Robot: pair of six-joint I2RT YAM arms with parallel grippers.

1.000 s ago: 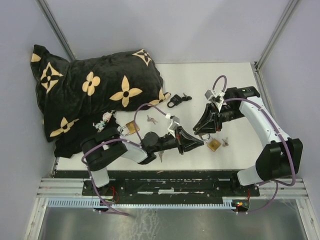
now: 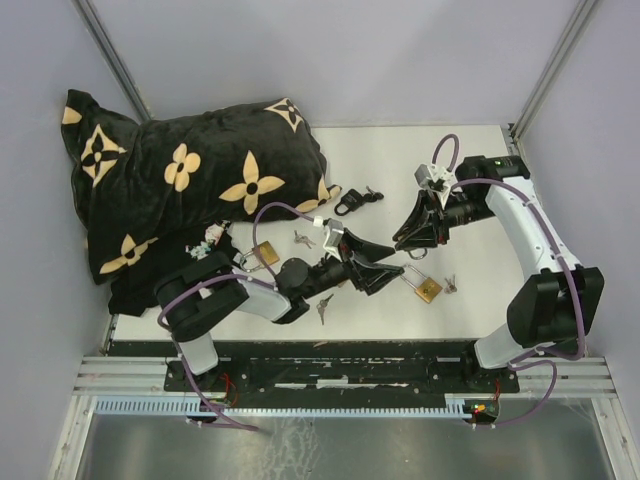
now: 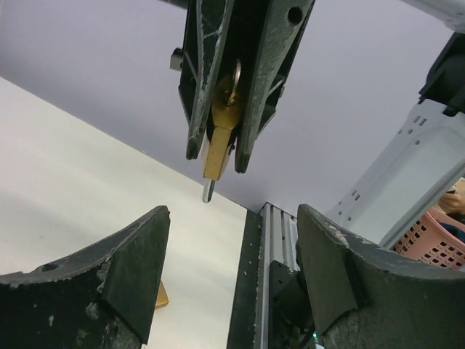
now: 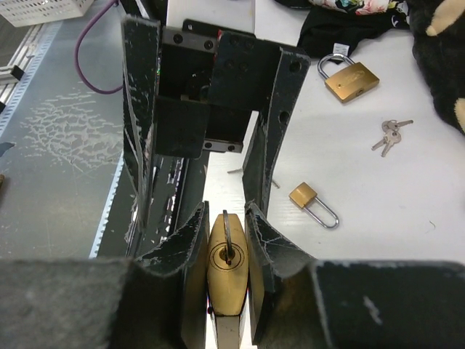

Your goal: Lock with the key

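My right gripper (image 2: 406,243) is shut on a brass padlock (image 4: 227,280), held above the table. In the right wrist view, the padlock's keyhole face shows, with a key (image 4: 227,234) standing in it, seen edge-on. From the left wrist view, the padlock (image 3: 218,153) sits between the right fingers, its silver shackle (image 3: 208,190) pointing at my left gripper. The left gripper stands wide open and empty, its fingers apart on either side below the shackle. Whether the shackle is locked cannot be told.
Another padlock (image 2: 428,290) and keys (image 2: 450,284) lie on the table at right. A large padlock (image 4: 352,81) and keys (image 4: 391,136) lie at left. A black padlock (image 2: 350,201) is at the back, beside a dark patterned cushion (image 2: 205,165).
The left gripper was narrow and close to the padlock, and is now open. The right gripper has shifted slightly away from the front edge with the padlock.
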